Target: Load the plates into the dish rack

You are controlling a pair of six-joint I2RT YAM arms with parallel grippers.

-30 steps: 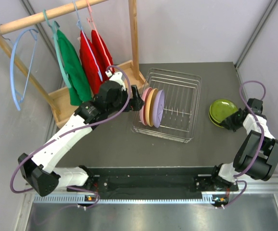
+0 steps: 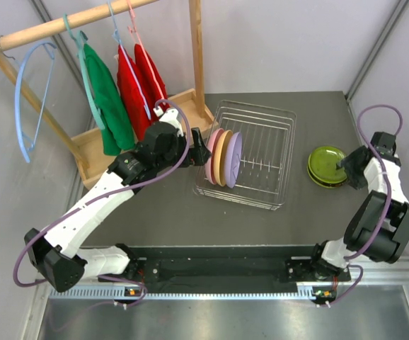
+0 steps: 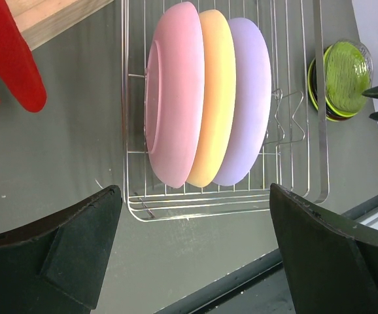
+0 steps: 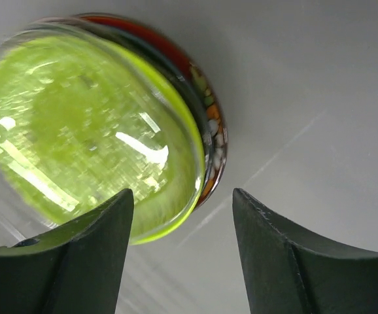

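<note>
A wire dish rack [image 2: 274, 177] stands mid-table. In its left part, pink [image 3: 181, 98], yellow [image 3: 216, 98] and purple [image 3: 249, 104] plates stand on edge side by side. My left gripper [image 2: 203, 147] is open near the rack's left side, nothing between its fingers. To the right of the rack lies a stack of plates, topped by a green glassy plate [image 2: 327, 164]. Beneath it in the right wrist view show dark rims and a red-brown patterned plate [image 4: 219, 140]. Beside the stack's right edge my right gripper is open; the stack's rim lies just ahead of its fingertips.
A wooden clothes stand [image 2: 91, 145] with green [image 2: 107, 106] and red [image 2: 135, 88] cloths on hangers fills the back left. The rack's middle and right slots are empty. Bare table [image 2: 303, 219] lies in front of the stack; a wall closes off the right side.
My right gripper has shifted back and slightly right along the stack's edge, leaving more of the green plate in view. The left arm and the racked plates have stayed put.
</note>
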